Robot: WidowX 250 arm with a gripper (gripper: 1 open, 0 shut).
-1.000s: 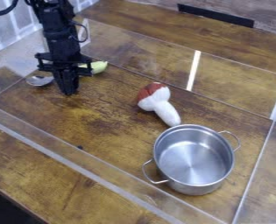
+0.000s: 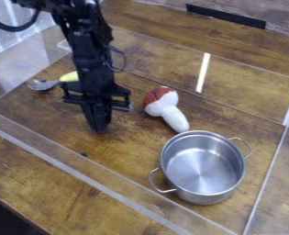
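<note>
My dark gripper (image 2: 95,108) hangs low over the wooden table at left of centre, its fingers shut with nothing visible between them. To its right lies a white mushroom-like toy with a red cap (image 2: 168,107). A steel pot (image 2: 202,167) with two side handles stands at the lower right. Behind the arm, a pale green object (image 2: 70,77) and a metal spoon-like item (image 2: 42,84) lie partly hidden.
Clear transparent walls run along the near left and right sides of the work area. The wooden surface (image 2: 232,73) is open at the back right and in front of the gripper.
The arm has moved right and toward the viewer, away from the spoon-like item and closer to the red-capped toy. The objects on the table look unmoved.
</note>
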